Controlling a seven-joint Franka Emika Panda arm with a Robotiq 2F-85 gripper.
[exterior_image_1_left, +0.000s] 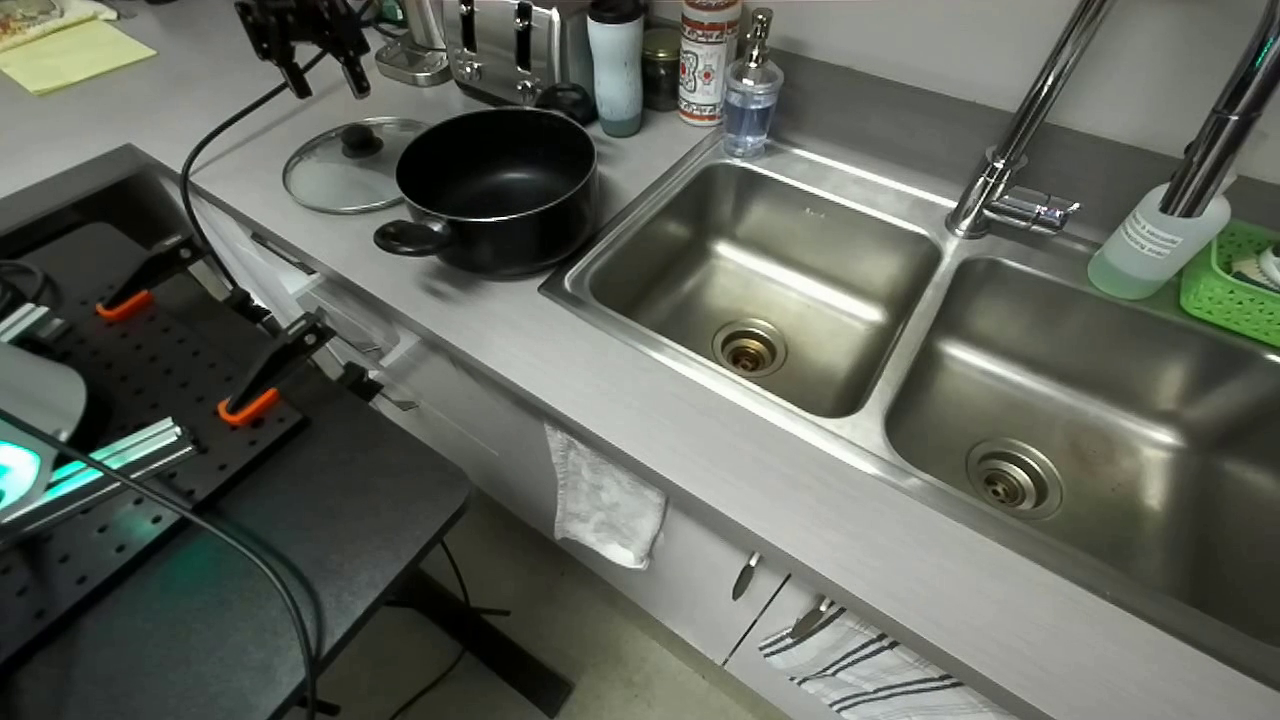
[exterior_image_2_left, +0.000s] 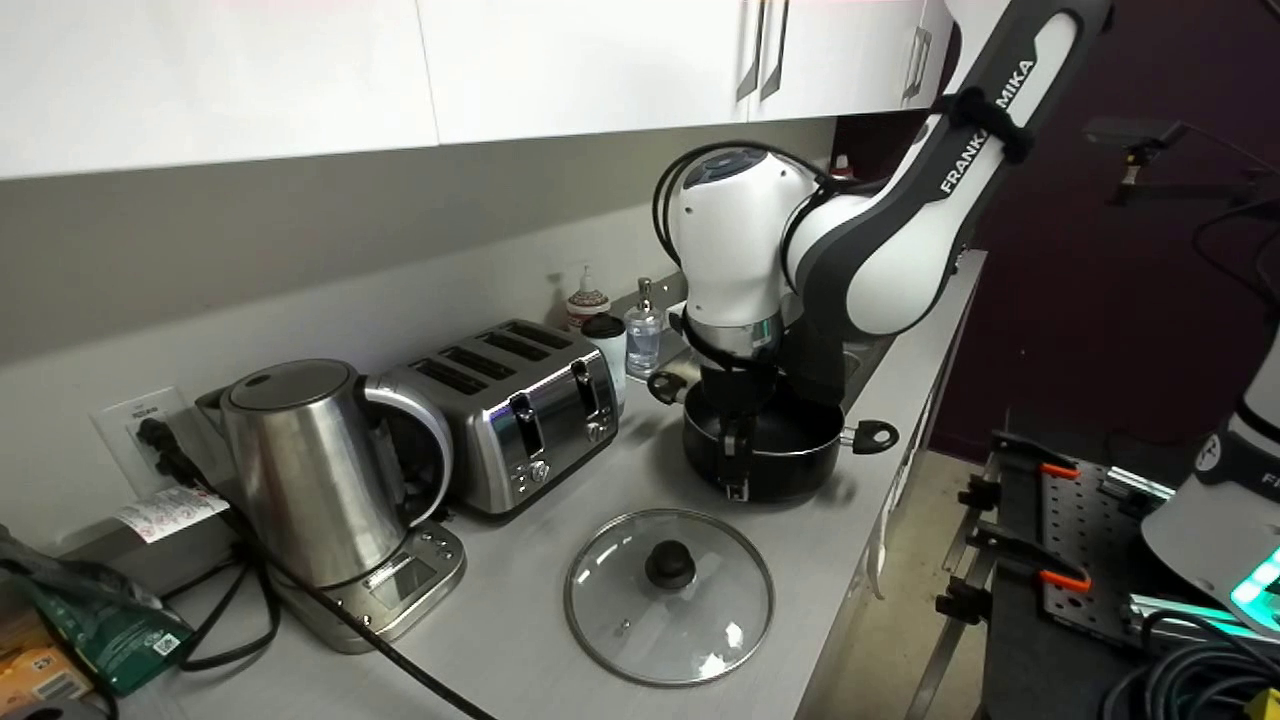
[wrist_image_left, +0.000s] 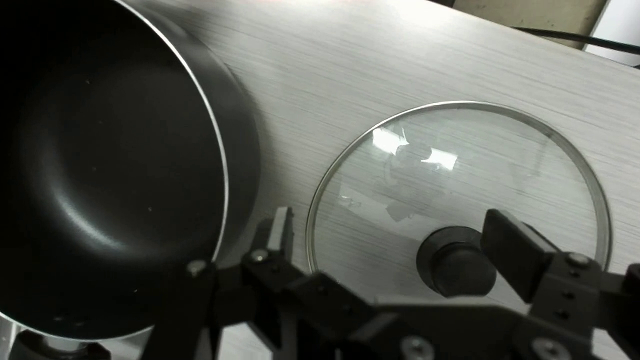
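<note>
On the counter lies a round glass lid with a black knob, flat beside a black pot. The pot has no cover, and its inside shows empty in the wrist view. My gripper is open in the air above the counter at the top of exterior view 1. From the wrist, the gripper spans the near part of the lid, one finger by the gap between pot and lid, the other close beside the knob in the picture. Nothing sits between the fingers.
A toaster and a kettle line the wall behind the lid. A tumbler and a soap dispenser stand behind the pot. The double sink is empty. A black cable crosses the counter.
</note>
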